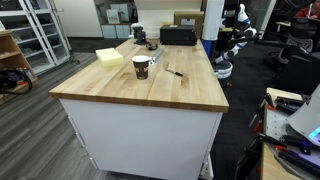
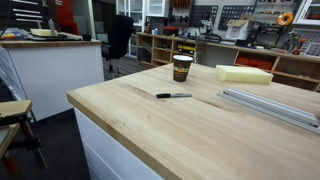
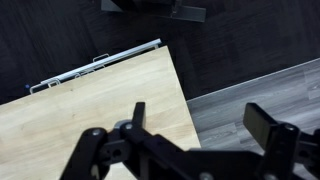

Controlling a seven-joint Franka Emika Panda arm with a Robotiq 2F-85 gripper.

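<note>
On the wooden tabletop (image 1: 120, 85) stands a dark paper cup (image 1: 141, 67) with a white rim, upright. To its right in exterior view 1 lies a dark marker (image 1: 174, 72); the other exterior view shows the marker (image 2: 174, 95) in front of the cup (image 2: 182, 68). A pale yellow block (image 1: 110, 56) rests toward the left side. In the wrist view my gripper is open, its two dark fingers wide apart with nothing between them. Below it are the table's edge and the floor. Neither exterior view clearly shows the gripper.
A long grey metal bar (image 2: 270, 106) lies on the table near the block (image 2: 244, 74). At the far end in exterior view 1 is a black box (image 1: 178, 36). The tabletop's near part is bare.
</note>
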